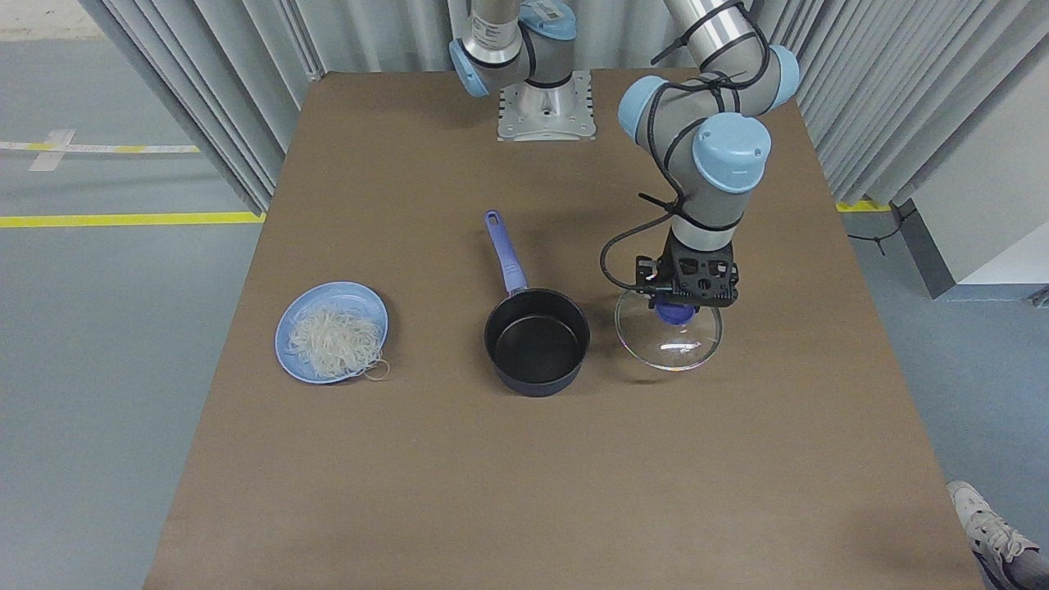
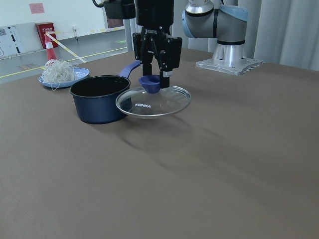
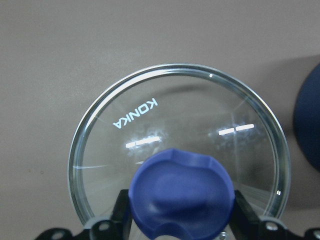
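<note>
My gripper [image 2: 155, 79] is shut on the blue knob [image 3: 181, 195] of a glass lid [image 3: 130, 100] marked KONKA, held just above the table to the right of the dark saucepan [image 1: 536, 349] in the front view. The saucepan is uncovered and empty, its purple-blue handle [image 1: 506, 251] pointing to the back. In the wrist view the pan's dark side [image 3: 310, 117] shows at the right edge. A blue plate [image 1: 292, 365] holding white noodles [image 1: 334, 339] stands left of the pan.
The brown table [image 1: 531, 492] is clear in front and to the right. My arm's base [image 2: 229, 63] stands at the back of the table. A person's shoe [image 1: 988, 526] shows at the lower right, off the table.
</note>
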